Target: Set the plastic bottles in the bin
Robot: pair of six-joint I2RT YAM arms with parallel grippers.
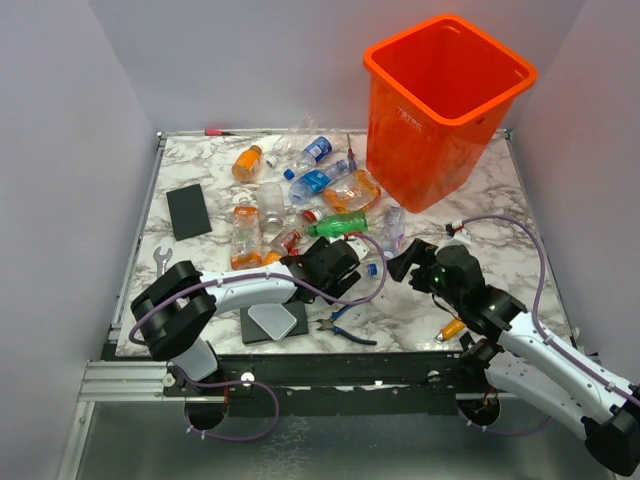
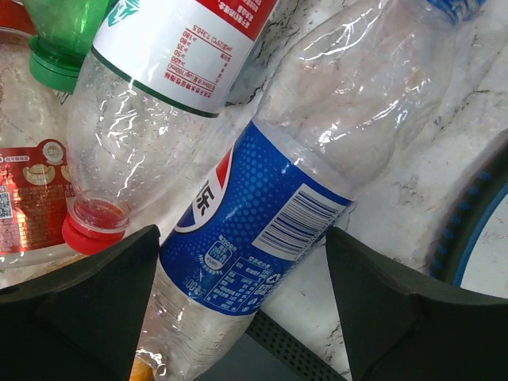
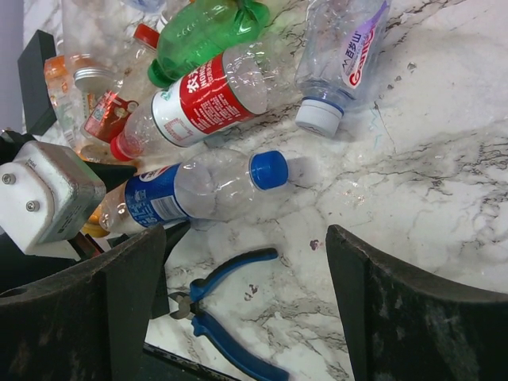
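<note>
In the left wrist view my left gripper is part open, its fingers either side of a clear bottle with a blue label [image 2: 230,246]; whether they touch it is unclear. In the right wrist view that bottle [image 3: 214,186] has a blue cap, beside a red-label bottle [image 3: 214,99], a green bottle [image 3: 202,40] and a white-capped bottle [image 3: 341,48]. My right gripper stands open above bare table and pliers. The orange bin [image 1: 420,150] stands at the back right, with more bottles [image 1: 248,160] toward the back.
Blue-handled pliers [image 3: 238,357] lie at the front middle, an orange-handled tool [image 1: 450,329] at the front right. A black pad [image 1: 188,210] and a wrench [image 1: 162,260] lie left, a grey case [image 1: 272,320] near the front. The right side before the bin is fairly clear.
</note>
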